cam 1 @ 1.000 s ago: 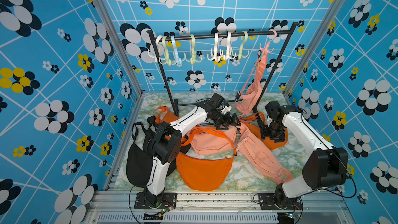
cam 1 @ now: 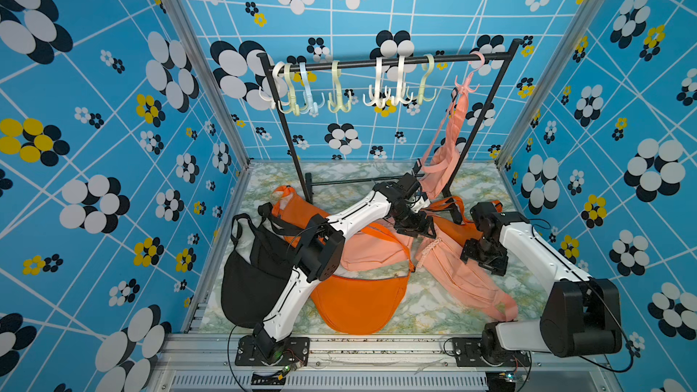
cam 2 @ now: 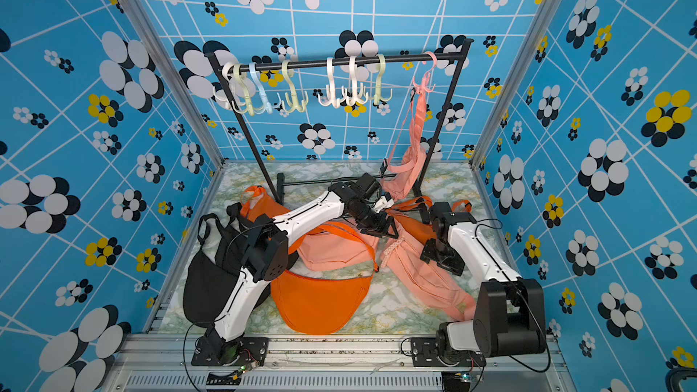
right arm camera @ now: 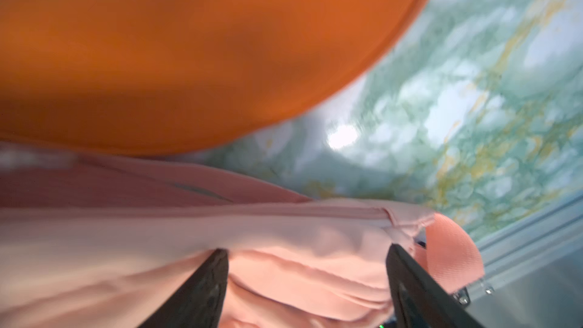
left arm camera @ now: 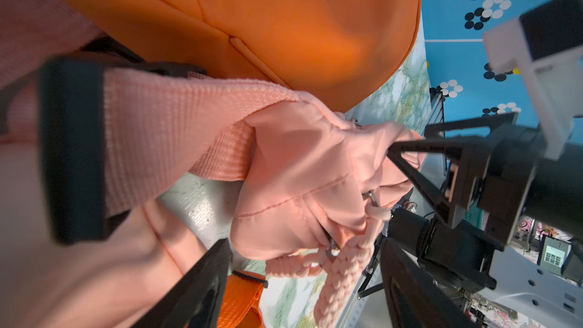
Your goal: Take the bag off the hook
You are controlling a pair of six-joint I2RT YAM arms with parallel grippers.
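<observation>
A pink bag (cam 1: 450, 138) hangs by its strap from a pink hook (cam 2: 428, 65) at the rail's right end. My left gripper (cam 1: 419, 226) is part open low over the pink bag (left arm camera: 291, 170) lying on the floor, below the hanging one, with pink webbing and a braided strap under it. My right gripper is part open over pink fabric beside an orange bag (right arm camera: 194, 42) at the right of the floor. Neither shows a clear hold on anything.
Several empty hooks hang along the black rack (cam 1: 348, 65). Black bags (cam 1: 250, 283) and orange bags (cam 1: 355, 305) cover the left and front of the marble floor (right arm camera: 485, 133). Small bare patches show at the right.
My left gripper has moved right and slightly toward the front. My right gripper has moved toward the front and slightly right. The hanging bag looks much the same.
</observation>
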